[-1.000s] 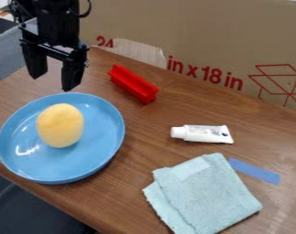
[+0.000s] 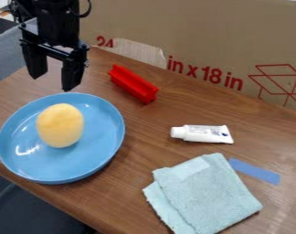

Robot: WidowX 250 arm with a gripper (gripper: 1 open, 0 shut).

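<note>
My black gripper (image 2: 53, 69) hangs at the upper left above the table, behind the blue plate, its two fingers apart with nothing seen between them. A pale yellow rounded object (image 2: 60, 125) rests on the blue plate (image 2: 101, 146). A red block (image 2: 132, 83) lies to the right of the gripper. A white tube (image 2: 202, 133) lies at the middle right, and a folded light-blue cloth (image 2: 202, 195) is near the front right.
A cardboard box (image 2: 212, 46) stands along the back. A strip of blue tape (image 2: 254, 171) is on the wooden table (image 2: 157, 160) beside the cloth. Bare table lies between the plate and the tube.
</note>
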